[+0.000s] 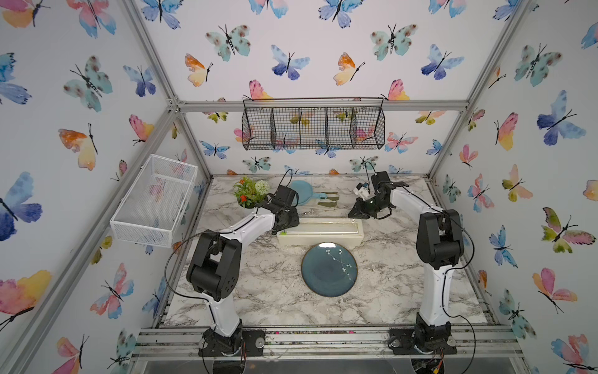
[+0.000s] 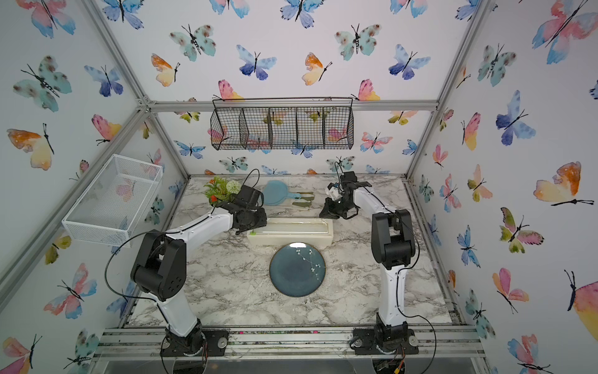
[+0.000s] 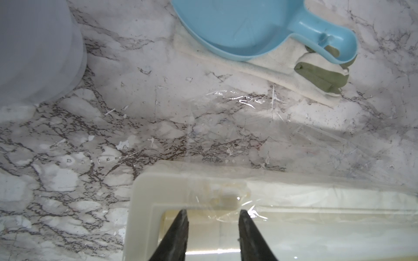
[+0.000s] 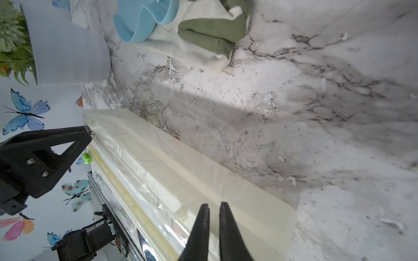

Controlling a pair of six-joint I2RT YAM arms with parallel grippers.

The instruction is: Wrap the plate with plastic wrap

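Observation:
The round blue plate (image 1: pixel 327 274) with white blossoms lies bare in front of the long cream wrap dispenser (image 1: pixel 320 239). In the left wrist view, clear plastic wrap (image 3: pixel 246 102) extends from the dispenser's back edge over the marble, marked by glints and creases. My left gripper stands open over the dispenser's left end, its fingers apart. My right gripper is at the other end, its fingertips separated by a narrow gap, with the cream casing and film beneath. Whether film passes between either pair of fingers is hard to see.
Behind the dispenser are a light-blue pan (image 1: pixel 301 192), a folded cloth (image 4: pixel 213 32) and a potted plant (image 1: pixel 250 192). A wire rack (image 1: pixel 314 127) hangs on the back wall, a white basket (image 1: pixel 155 199) at left. Marble is clear around the plate.

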